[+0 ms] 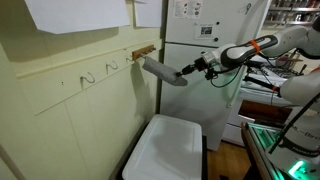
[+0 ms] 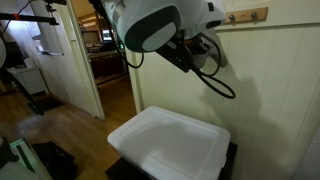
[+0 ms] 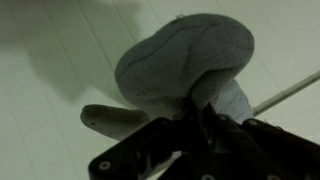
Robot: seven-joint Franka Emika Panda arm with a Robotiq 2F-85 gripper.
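Note:
A grey, padded oven mitt [image 1: 165, 71] hangs in the air off the end of the arm, tilted, with its far end toward the wall. My gripper [image 1: 184, 73] is shut on its near end. Filling the middle of the wrist view, the mitt [image 3: 185, 60] shows a broad, folded body and a thumb-like part at the left. Dark fingers [image 3: 165, 135] meet its lower edge. The mitt's far end appears close to a wooden hook rack [image 1: 143, 51] on the wall; whether they touch I cannot tell.
Several metal hooks [image 1: 110, 66] line the cream wall left of the rack. Below the mitt stands a white lidded bin [image 1: 165, 150], its top clear. A white fridge [image 1: 200, 55] stands behind. White arm links [image 2: 165, 25] cover much of the second exterior view.

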